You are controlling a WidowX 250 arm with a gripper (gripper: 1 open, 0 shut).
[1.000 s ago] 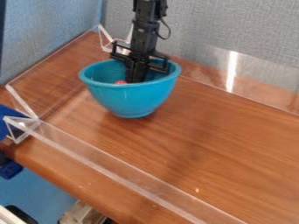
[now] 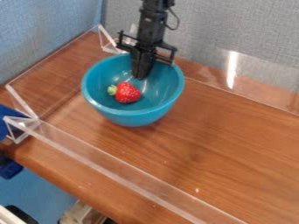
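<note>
A turquoise bowl (image 2: 159, 103) stands on the wooden table toward the back left, tilted so its inside faces the camera. A red strawberry (image 2: 126, 93) with a pale green top lies inside it. My black gripper (image 2: 142, 70) is at the bowl's back rim, above and behind the strawberry and apart from it. Its fingertips are small and dark, and they are closed together.
Clear plastic walls (image 2: 105, 163) border the table area, with clear corner brackets at the left. A blue object (image 2: 7, 121) sits beyond the left edge. The right and front of the table (image 2: 222, 153) are clear.
My gripper has risen slightly from inside the bowl to its back rim. The bowl's opening now faces more toward the camera, and the strawberry shows fully.
</note>
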